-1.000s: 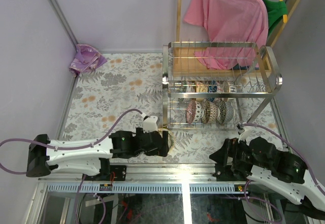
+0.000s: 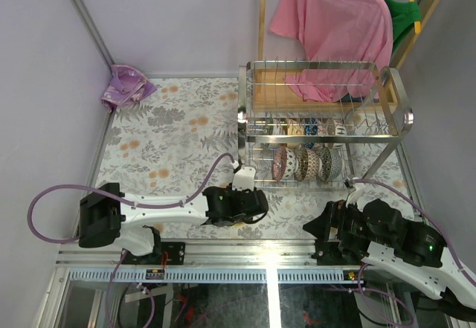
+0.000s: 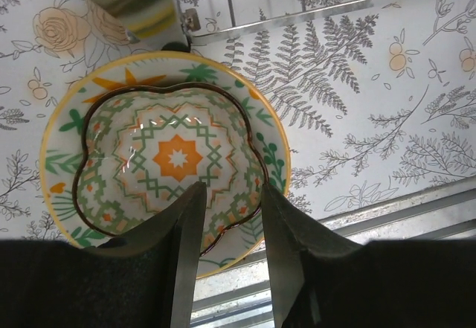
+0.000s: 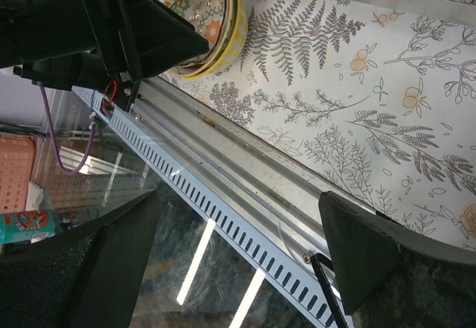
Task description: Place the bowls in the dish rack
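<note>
A stack of patterned bowls with orange and green designs sits on the floral surface at the rack's front left corner, seen also beside the left arm in the right wrist view. My left gripper (image 2: 242,198) is over it, its fingertips low at the inner bowl's near right rim, part open; whether they touch cannot be told. The dish rack (image 2: 259,138) holds bowls (image 2: 306,163) standing on edge in rows on its lower levels. My right gripper (image 2: 331,220) waits at the front right, open and empty.
A pink shirt (image 2: 331,23) and a green garment hang at the back. A purple cloth (image 2: 126,86) lies at the back left. The left half of the surface is otherwise clear, as is a strip before the rack's right side.
The left arm has moved rightward and its gripper has come over the bowl stack at the rack's corner. The right arm has barely moved.
</note>
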